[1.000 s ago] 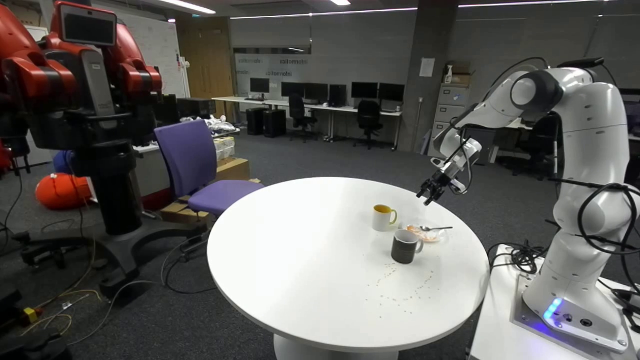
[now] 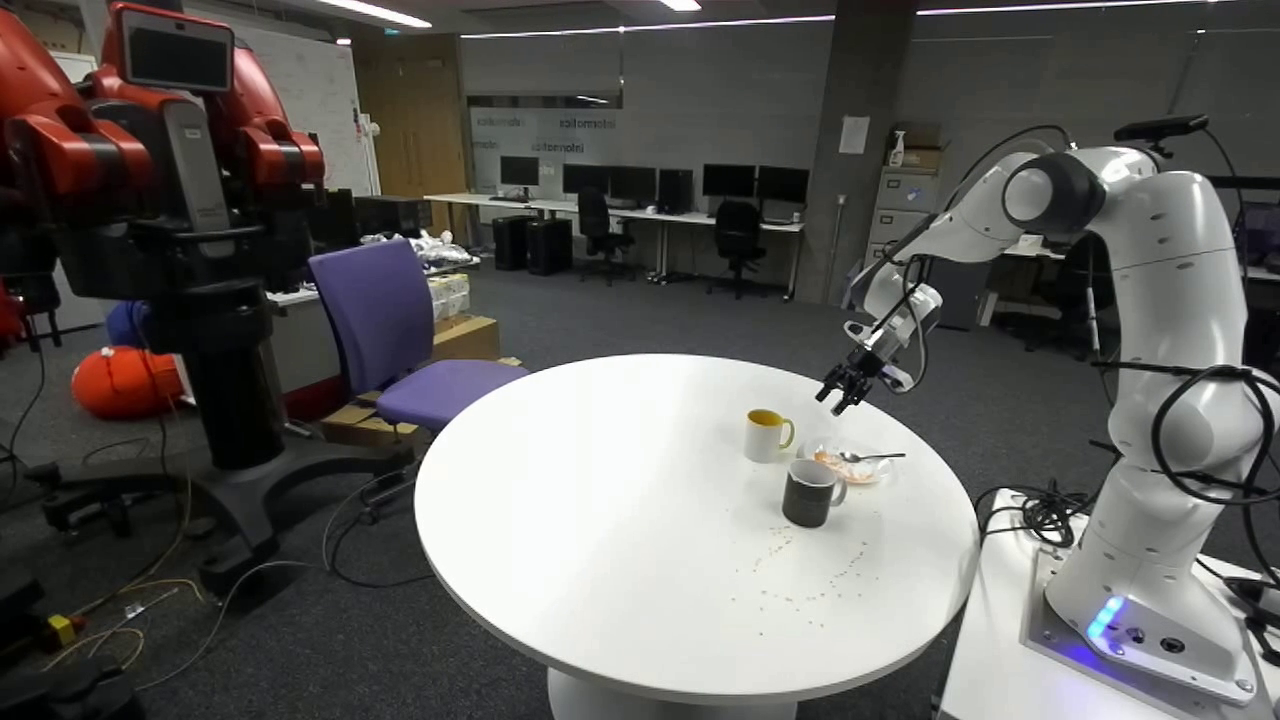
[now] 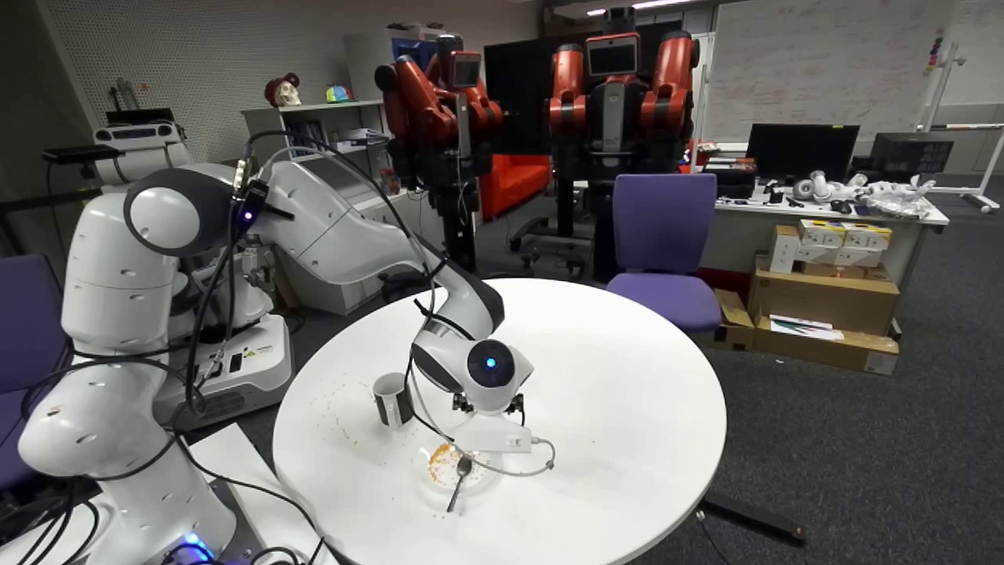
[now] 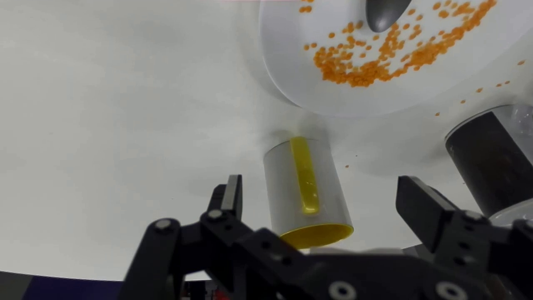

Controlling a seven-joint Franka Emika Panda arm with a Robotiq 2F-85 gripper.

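Observation:
My gripper [image 2: 840, 403] hangs above the far right part of the round table, its fingers apart. In the wrist view the white mug with a yellow inside and handle [image 4: 287, 185] appears between the two fingers, one finger [image 4: 232, 196] to its left; nothing touches it. Upright on the table, the same mug [image 2: 761, 437] stands lower than my fingertips. A dark grey mug [image 2: 807, 497] is nearer the front. The shallow bowl [image 3: 481, 482] holds orange grains [image 4: 359, 72], with a spoon [image 4: 382, 14] resting in it. My arm hides the white mug in exterior view 2.
Small grains [image 2: 798, 598] lie scattered on the table [image 2: 600, 504] near the dark mug. The left half of the tabletop is bare. A purple chair [image 2: 450, 394] stands close by the table's far left edge.
My gripper has shifted a little to the left in exterior view 1, toward the white mug, and stays open. The mugs, bowl and spoon have not moved.

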